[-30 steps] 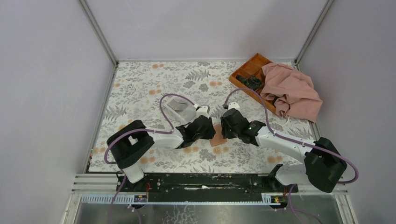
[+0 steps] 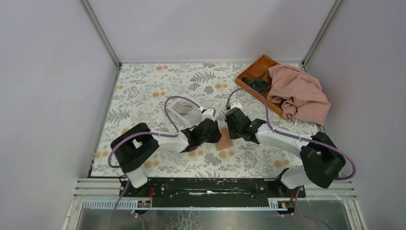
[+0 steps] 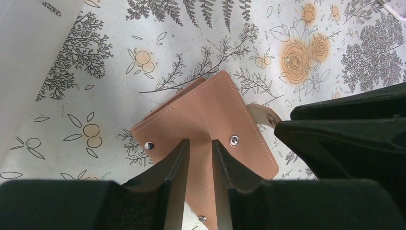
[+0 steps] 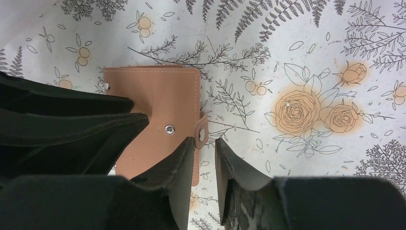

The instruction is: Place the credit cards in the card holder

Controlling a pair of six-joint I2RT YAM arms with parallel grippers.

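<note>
A tan leather card holder [image 2: 223, 143] with metal snaps lies closed on the floral cloth between both grippers. In the left wrist view my left gripper is over the holder's face, its fingers a little apart, with leather visible through the gap. My right gripper is at the holder's side edge, also part open. The small closing strap [image 4: 202, 133] sticks out there, just in front of its fingertips and close to the left one; it is not clamped. No credit card can be made out with certainty.
A white box [image 2: 194, 118] stands behind the left arm with a greyish item inside. At the back right, a wooden tray [image 2: 263, 63] holds a dark green thing, and a pink cloth [image 2: 300, 91] covers part of it. The cloth-covered table at back left is otherwise clear.
The right arm has shifted left and slightly back, bringing its gripper nearer the holder's edge. My left arm and the holder look unmoved.
</note>
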